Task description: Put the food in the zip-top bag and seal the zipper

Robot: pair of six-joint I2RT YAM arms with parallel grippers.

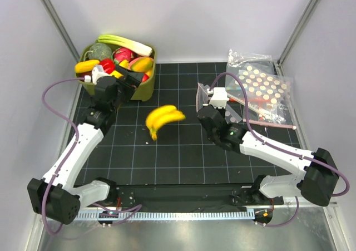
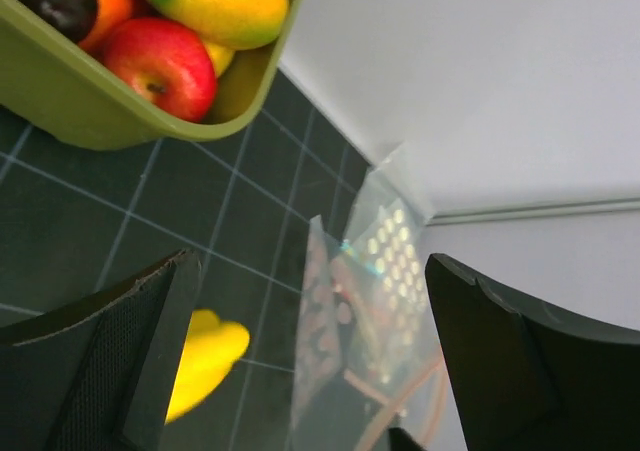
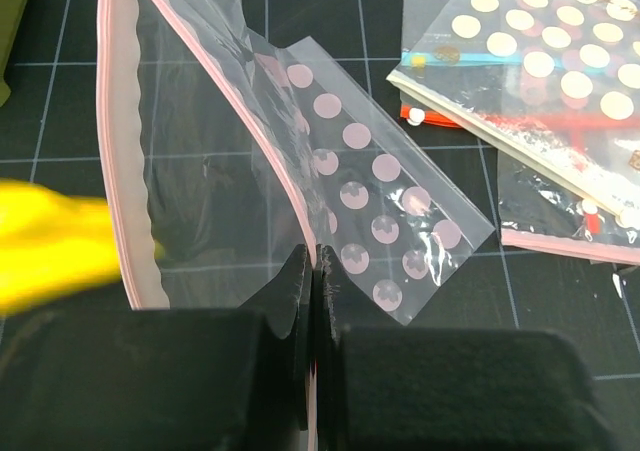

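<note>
A yellow bunch of bananas (image 1: 164, 116), blurred, is over the middle of the dark tiled table, apart from both grippers. I cannot tell whether it touches the surface. In the left wrist view, part of the bananas (image 2: 207, 361) shows beyond the left finger. My left gripper is open and empty, by the green basket's front edge. At right, my right gripper is shut on the pink-edged rim of a clear zip bag (image 3: 375, 191). The bag's mouth gapes to the left, and its inside looks empty.
A green basket (image 1: 146, 90) full of food, including a red apple (image 2: 160, 71), stands at the back left. Several spare clear bags (image 1: 261, 89) lie flat at the back right. Bare tiles (image 1: 167, 162) stretch across the front of the table.
</note>
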